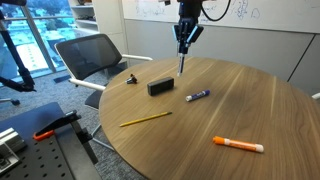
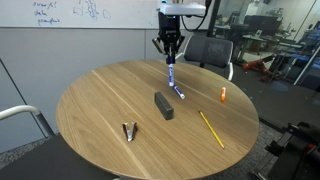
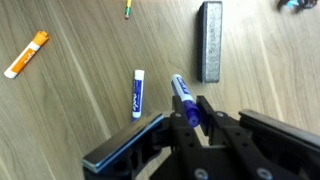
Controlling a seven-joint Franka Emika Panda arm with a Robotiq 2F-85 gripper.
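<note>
My gripper is shut on a blue-capped marker with a pale barrel, which points down from the fingers. In exterior view 1 the gripper hangs over the far part of the table, the held marker upright behind the black eraser block. A second blue-and-white marker lies on the table, to the right of the block. From the wrist, that lying marker shows left of the held one, and the block shows to its upper right.
An orange marker lies near the right front, and a yellow pencil near the front edge. A small dark clip-like item sits by the table's rim. Bare wood stretches across the right side.
</note>
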